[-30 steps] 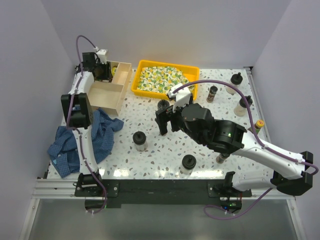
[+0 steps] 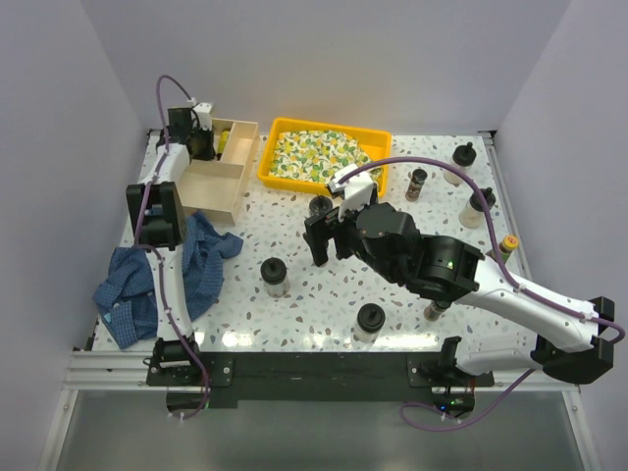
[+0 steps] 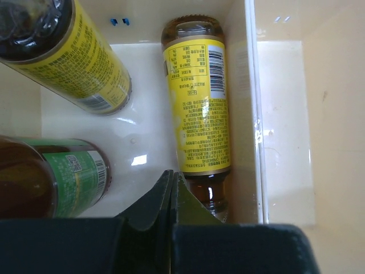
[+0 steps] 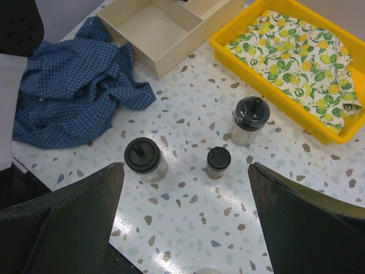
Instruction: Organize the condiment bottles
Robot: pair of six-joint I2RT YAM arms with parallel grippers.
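Observation:
In the left wrist view a yellow-labelled bottle [image 3: 198, 105] lies on its side against the divider of the cream box [image 3: 137, 154]. My left gripper is shut with nothing between its fingers; its tips are beside the bottle's neck, which is outside them and partly hidden. Two more bottles stand in that compartment, one yellow-labelled [image 3: 85, 68] and one green-labelled [image 3: 74, 177]. Over the table, my right gripper hangs open and empty. Beneath it are a black-capped jar [image 4: 145, 158], a small black-capped bottle [image 4: 218, 162] and another jar [image 4: 248, 121].
A yellow tray [image 2: 324, 124] lined with lemon-print cloth is right of the box. Blue cloth [image 2: 162, 280] lies below the box. Several bottles, including a dark-capped one [image 2: 458, 163], stand at the table's right side. The box's narrow right compartment [image 3: 285, 131] is empty.
My left gripper has gone from open around the lying bottle's neck to shut beside it. Its fingers missed the yellow-labelled bottle lying in the cream box and came together with nothing between them. The view has shifted slightly left and lower.

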